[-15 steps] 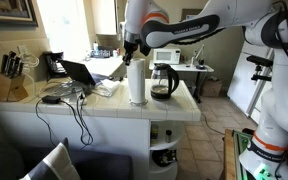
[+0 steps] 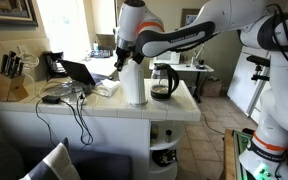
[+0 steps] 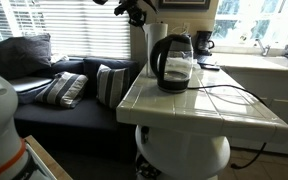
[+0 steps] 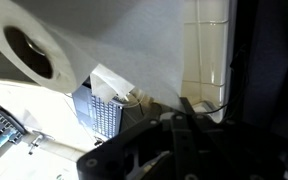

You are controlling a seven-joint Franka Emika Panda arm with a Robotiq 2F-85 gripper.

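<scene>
A white paper towel roll (image 2: 136, 84) stands upright on the tiled counter. Its round end and dark core show at the left of the wrist view, where a loose sheet (image 4: 134, 45) stretches from the roll (image 4: 34, 52) toward my fingertips. My gripper (image 2: 121, 64) is shut, pointing down beside the top of the roll. In the wrist view the sheet's lower corner meets the gripper; whether the paper is pinched between the fingers is hidden. From the other side, my gripper (image 3: 136, 17) is near the top of the roll (image 3: 151, 42).
A glass kettle (image 3: 172, 62) stands close to the roll on the counter (image 3: 209, 103). An open laptop (image 2: 81, 74), cables and a knife block (image 2: 12, 87) lie to the left. A dark sofa (image 3: 72, 120) with cushions is below.
My gripper has moved down and slightly left beside the roll's top over the last second. The roll, kettle and laptop stand where they were.
</scene>
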